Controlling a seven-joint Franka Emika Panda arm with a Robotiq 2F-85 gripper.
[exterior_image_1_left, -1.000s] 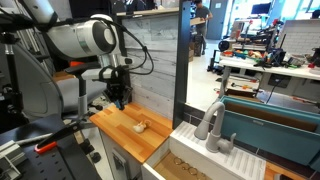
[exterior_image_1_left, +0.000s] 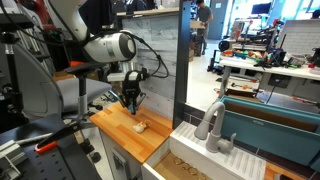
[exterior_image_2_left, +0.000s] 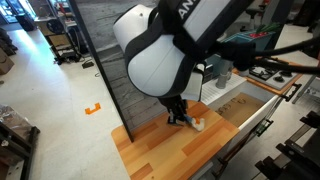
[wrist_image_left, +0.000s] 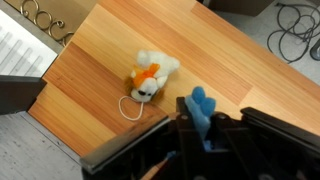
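Note:
My gripper is shut on a blue item (wrist_image_left: 200, 104), whose rounded, soft-looking end sticks out past the fingers; the rest of it is hidden between them. In exterior view 1 the gripper (exterior_image_1_left: 130, 104) hangs low over the wooden counter (exterior_image_1_left: 112, 121), near its left part. A small plush toy (wrist_image_left: 149, 76), white with an orange patch and a thin white string loop, lies on the wood. In the wrist view it is up and left of the blue item, apart from it. The toy (exterior_image_1_left: 139, 127) also shows right of the gripper in exterior view 1.
A sink with a grey faucet (exterior_image_1_left: 208, 122) adjoins the counter on the right. Behind the counter stands a grey wall panel (exterior_image_2_left: 143, 91). A dark cable (wrist_image_left: 291, 28) lies at the top right of the wrist view. Bare wood surrounds the toy.
In exterior view 1 my arm and gripper have moved a little to the right, closer to the toy. The toy has stayed in place.

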